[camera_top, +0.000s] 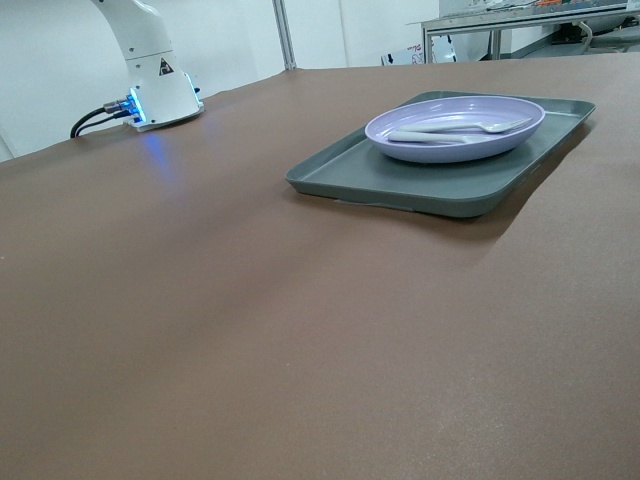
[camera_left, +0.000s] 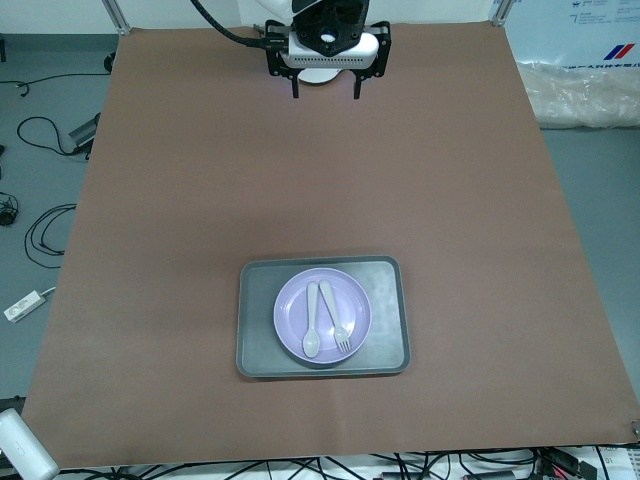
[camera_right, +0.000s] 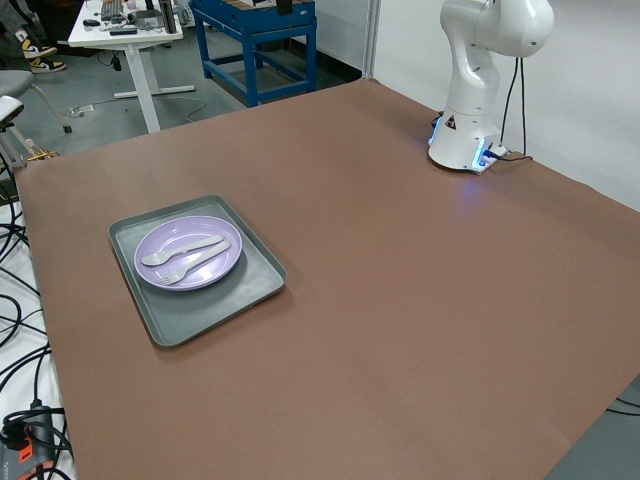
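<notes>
My gripper (camera_left: 326, 88) hangs at the far edge of the table in the camera left view, fingers apart and empty, well away from the tray. A grey-green tray (camera_left: 260, 350) (camera_right: 225, 305) (camera_top: 340, 182) lies near the opposite edge. On it sits a light purple plate (camera_left: 356, 305) holding a white plastic spoon (camera_left: 311, 340) and a white fork (camera_left: 336, 325), side by side.
The brown tabletop (camera_left: 330, 180) is otherwise clear. The white arm base (camera_top: 165, 100) stands at its edge by a white wall. Cables and equipment lie beyond the table's edges.
</notes>
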